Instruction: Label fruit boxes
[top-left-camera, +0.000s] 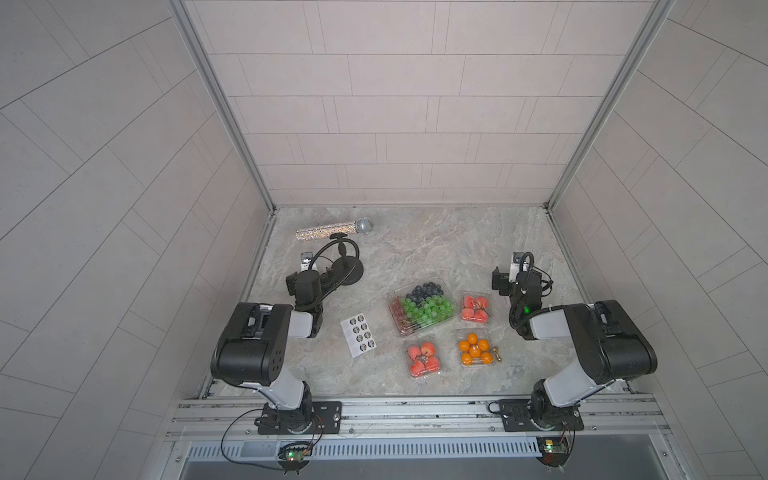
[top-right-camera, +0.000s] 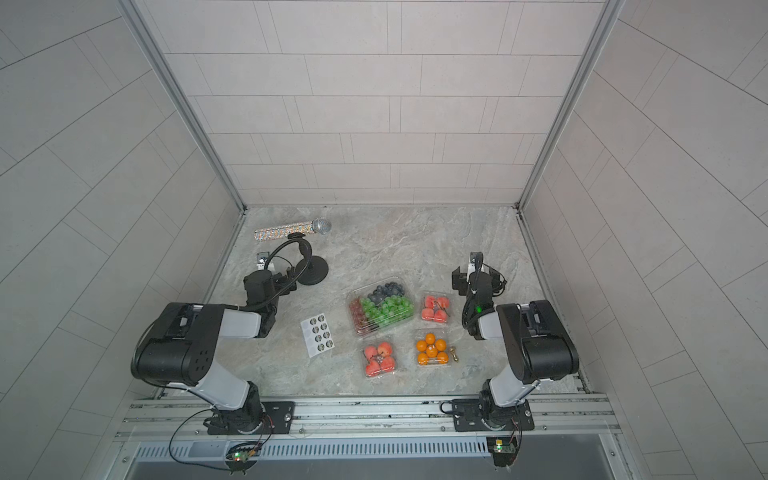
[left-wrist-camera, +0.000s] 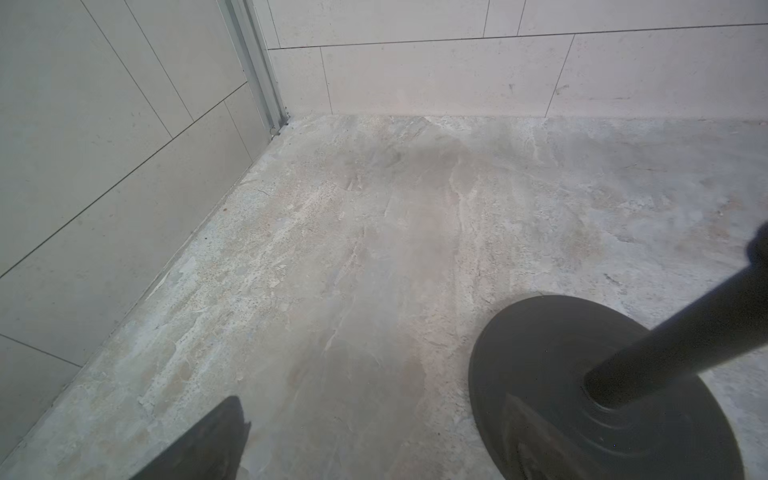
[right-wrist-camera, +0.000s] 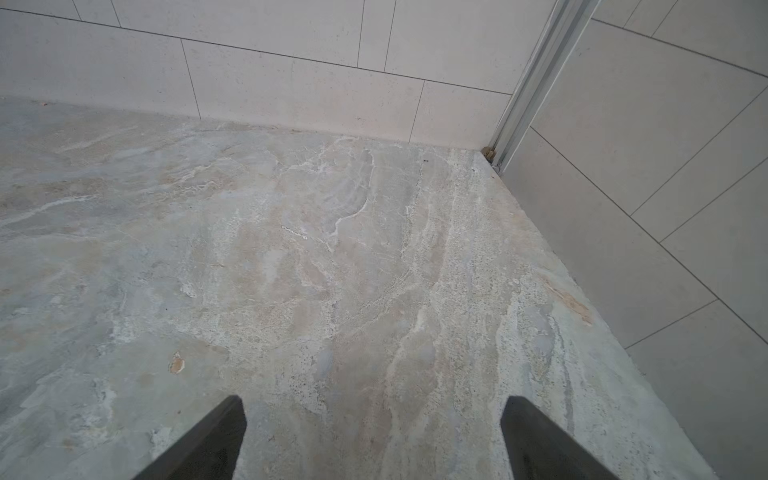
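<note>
A white sheet of round dark labels (top-left-camera: 357, 334) lies on the table at left of centre in the top left view. Right of it is a large clear box (top-left-camera: 422, 307) of red, green and dark grapes. Around that box stand two smaller clear boxes of reddish fruit, one to its right (top-left-camera: 475, 308) and one in front (top-left-camera: 422, 359), and a box of oranges (top-left-camera: 475, 349). No label is discernible on the boxes at this size. My left gripper is open and empty, left of the sheet. Also open, my right gripper has only bare table beyond its fingers.
A black stand with a round base (left-wrist-camera: 552, 352) is close to my left gripper's right side. On top of it lies a glittery microphone (top-left-camera: 334, 229). A small brownish item (top-left-camera: 497, 353) rests beside the oranges. Bare table spans the back middle and right.
</note>
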